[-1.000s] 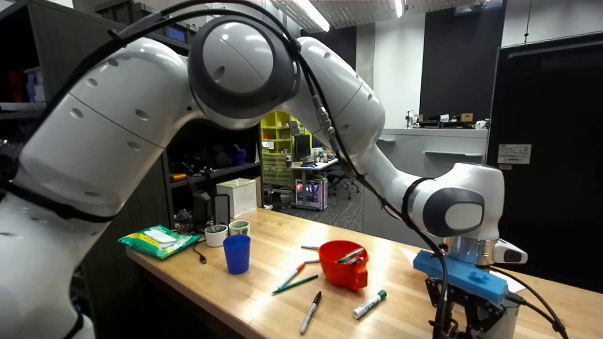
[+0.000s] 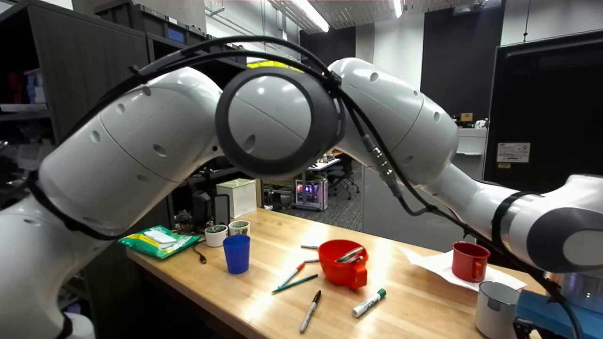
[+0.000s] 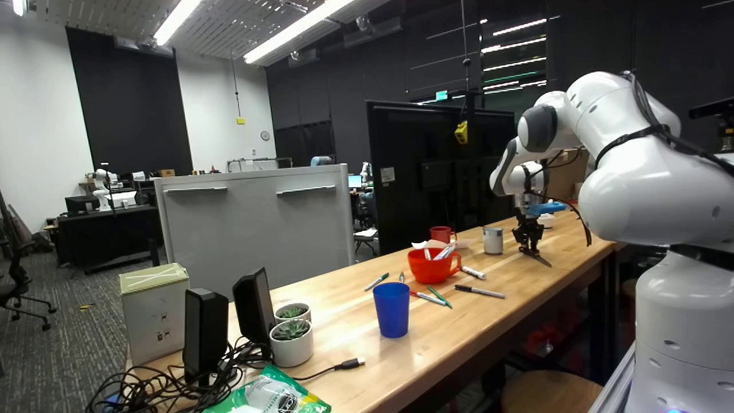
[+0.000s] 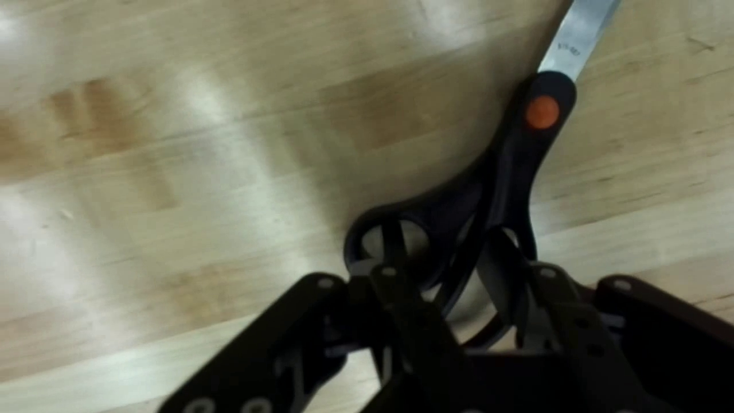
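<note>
Black-handled scissors (image 4: 543,155) with an orange pivot and a metal blade show in the wrist view. My gripper is over their handles, part open. One finger (image 4: 393,241) reaches to the left handle loop, the other is by the right loop. Part of the handles lies between the fingers, and a firm grip cannot be made out. Exterior view 2 has the gripper (image 3: 528,248) low at the table's right part, the scissors' blade (image 3: 540,259) sticking out beneath. In exterior view 1 the gripper's top shows at the lower right corner, its fingers out of frame.
A red bowl-like cup (image 2: 342,268) holds markers, and several pens lie around it. A blue cup (image 2: 237,254), a dark red mug (image 2: 469,262) on paper and a grey-white canister (image 3: 492,240) stand on the table. Bare wood surrounds the scissors.
In exterior view 1 the arm has swung right and lower, carrying the gripper partly out of frame. The red mug and the canister are now uncovered. Cups and markers stay put.
</note>
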